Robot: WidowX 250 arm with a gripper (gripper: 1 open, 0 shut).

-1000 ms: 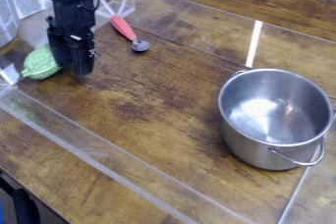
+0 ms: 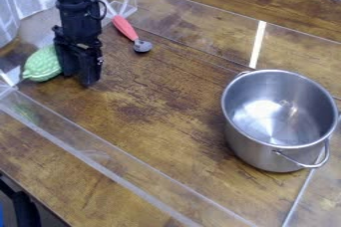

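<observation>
My black gripper (image 2: 80, 54) is low at the upper left of the table, beside a pale green cabbage-like object (image 2: 42, 67) that lies partly behind it. Whether the fingers are open or shut, or touch the green object, I cannot tell in the dark, small view. A red-handled tool (image 2: 123, 26) with a metal end lies just right of the gripper.
A large steel pot (image 2: 277, 119) with side handles stands at the right. The middle and lower part of the wooden table (image 2: 167, 146) are clear. Clear plastic strips run along the edges.
My gripper has shifted slightly over the last second, staying beside the green object. The pot and red-handled tool have not moved.
</observation>
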